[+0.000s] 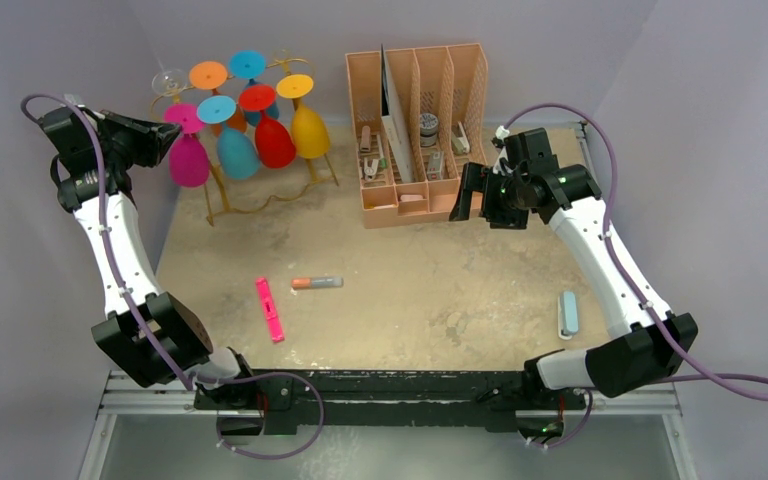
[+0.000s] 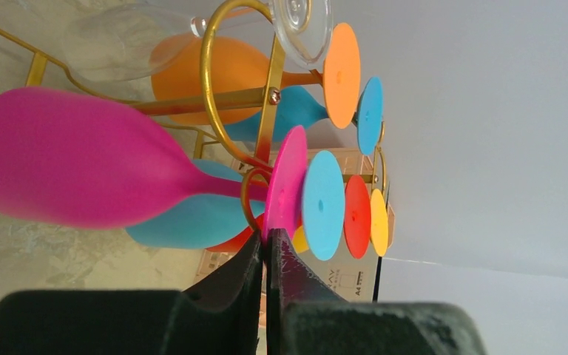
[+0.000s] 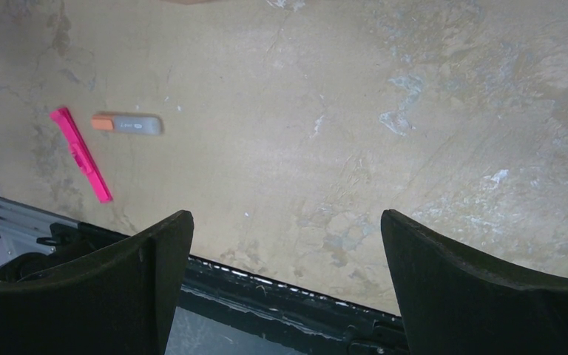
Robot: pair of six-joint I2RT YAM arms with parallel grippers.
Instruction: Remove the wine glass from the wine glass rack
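The magenta wine glass (image 2: 81, 159) hangs upside down at the left end of the gold wine glass rack (image 1: 222, 195). Its disc-shaped foot faces up, and my left gripper is shut on the foot's edge. In the left wrist view the stem lies close by a small gold loop of the rack. From above, the bowl (image 1: 189, 162) leans a little to the left, clear of the turquoise glass (image 1: 237, 152). Over at the right, my right gripper stands open above bare table, its fingers wide apart and empty.
Several other glasses hang on the rack, among them a red one (image 1: 274, 145) and a clear one (image 2: 122, 44). A peach organizer (image 1: 380, 215) stands at the back. A pink clip-like object (image 1: 270, 310), a marker (image 1: 317, 283) and a stapler (image 1: 568, 314) lie in front; mid-table is clear.
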